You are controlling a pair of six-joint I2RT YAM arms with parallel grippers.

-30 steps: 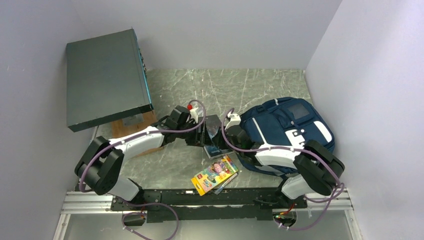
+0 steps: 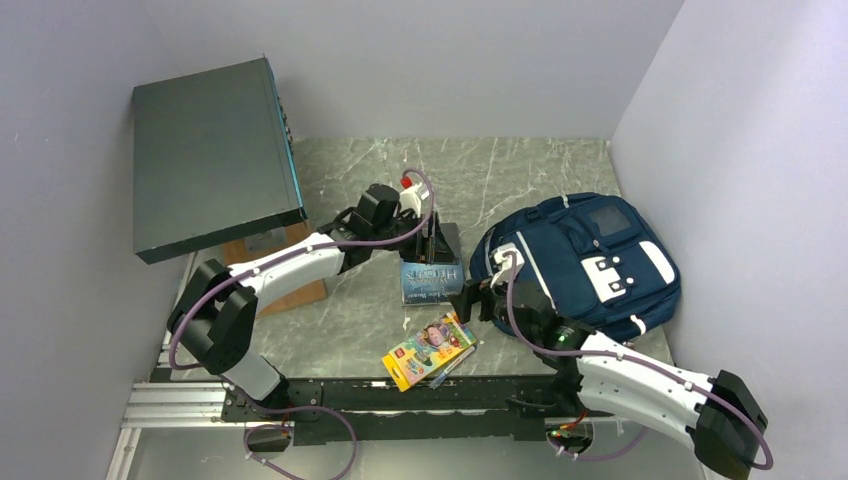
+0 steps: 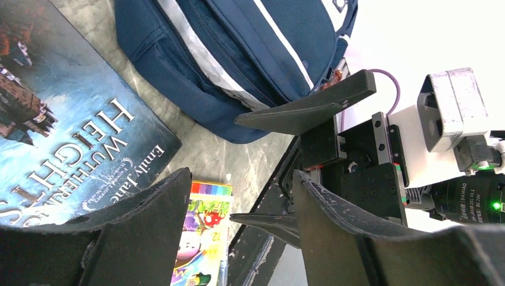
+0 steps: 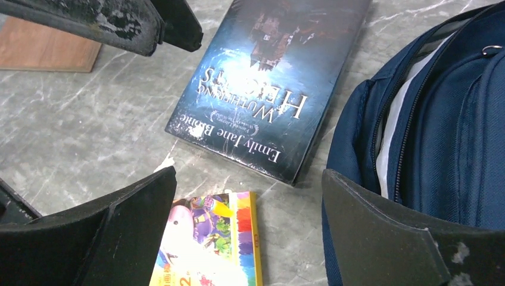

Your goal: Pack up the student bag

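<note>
The Wuthering Heights book (image 2: 430,285) lies flat on the marble table, with my left gripper (image 2: 432,245) above it, its fingers apart with nothing between them. My right gripper (image 2: 470,300) is open at the book's lower right, beside the navy bag (image 2: 570,270). The yellow crayon box (image 2: 425,350) lies below the book near the front edge, a slim pale item (image 2: 452,368) beside it. In the right wrist view most of the book (image 4: 256,89) shows, with the bag (image 4: 446,131) to its right.
A large dark panel (image 2: 210,150) overhangs a wooden board (image 2: 290,300) at the left. Walls enclose the back and sides. The table's back middle is clear.
My left gripper has risen up and right from the book, which now lies squarer. The right arm has drawn back toward the lower right.
</note>
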